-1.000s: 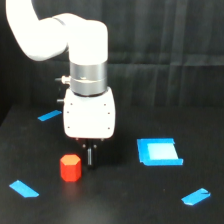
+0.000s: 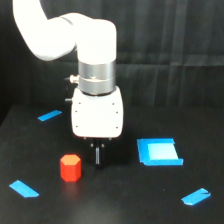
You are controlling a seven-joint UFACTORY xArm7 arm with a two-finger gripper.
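Observation:
A red hexagonal block stands on the dark table, left of the middle. My white gripper points straight down just to the right of the block and a little behind it in the picture. Its dark, thin fingers appear as a narrow strip against the black table, so how far apart they are does not show. A visible gap separates the fingers from the block, and I see nothing held beneath the hand.
A pale square outlined in blue tape lies right of the gripper. Blue tape strips mark the table at front left, back left and front right. The front middle is clear; a dark curtain hangs behind.
The arm and gripper have shifted slightly to the right, widening the gap to the red block. The block itself is where it was.

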